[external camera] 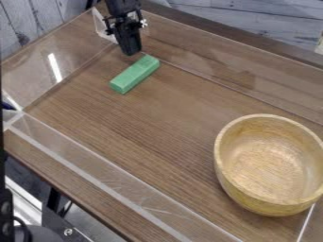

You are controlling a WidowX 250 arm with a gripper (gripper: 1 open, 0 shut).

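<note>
My gripper [127, 43] is at the top left of the camera view, dark and small, above the wooden table near its back edge, a little behind a green block [134, 75]. It looks shut, with nothing visible between its fingers, though it is small. The green block lies flat on the table, apart from the gripper.
A large beige bowl [263, 189] stands at the front right of the table [164, 142]. Wooden walls border the back. The middle of the table is clear.
</note>
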